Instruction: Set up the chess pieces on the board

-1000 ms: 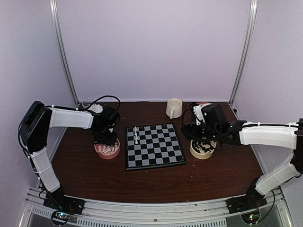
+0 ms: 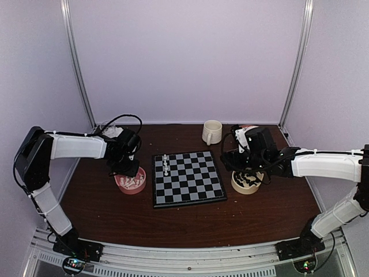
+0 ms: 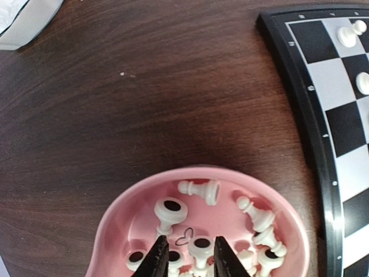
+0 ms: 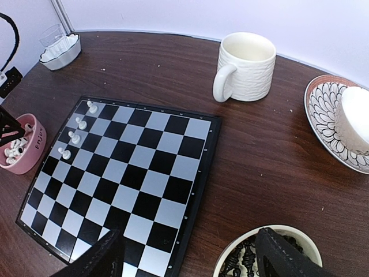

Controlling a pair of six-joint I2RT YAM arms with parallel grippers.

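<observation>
The checkered board (image 2: 187, 179) lies in the middle, with several white pieces standing along its left side, such as a white pawn (image 4: 65, 153). My left gripper is over the pink bowl (image 3: 127, 202) of white pieces, its fingertips around a white piece (image 3: 202, 243); whether it grips it is unclear. My right gripper hangs above the board's right edge and the cream bowl (image 4: 308, 248) of black pieces, fingers apart, with nothing seen between them.
A white mug (image 4: 245, 66) stands behind the board. A patterned plate (image 4: 317, 124) with a white vessel sits at back right, a white dish (image 4: 60, 57) with a clear glass at back left. The front of the table is clear.
The left arm has shifted slightly to the left over the pink bowl. The right arm looks unchanged.
</observation>
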